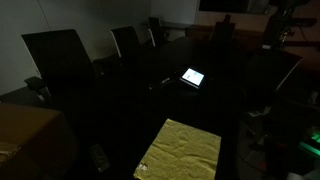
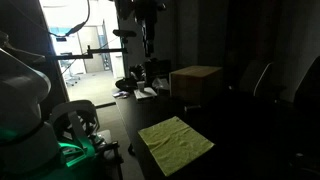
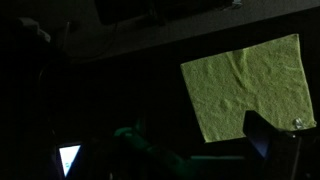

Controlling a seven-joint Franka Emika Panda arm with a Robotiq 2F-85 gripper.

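A yellow-green cloth (image 1: 180, 152) lies spread out on the dark table, nearly flat and roughly square. In the wrist view the cloth (image 3: 245, 85) fills the upper right, with a small shiny item (image 3: 298, 124) on one corner. My gripper (image 2: 148, 48) hangs well above the table, clear of the cloth (image 2: 175, 145). One dark finger (image 3: 262, 135) overlaps the cloth's lower edge in the wrist view. The rest of the fingers is lost in darkness, so how they stand is unclear. Nothing held can be made out.
A lit screen (image 1: 193, 77) lies farther along the table, with small dark items near it. A brown box (image 2: 196, 82) stands beyond the cloth. Black chairs (image 1: 60, 62) line the table.
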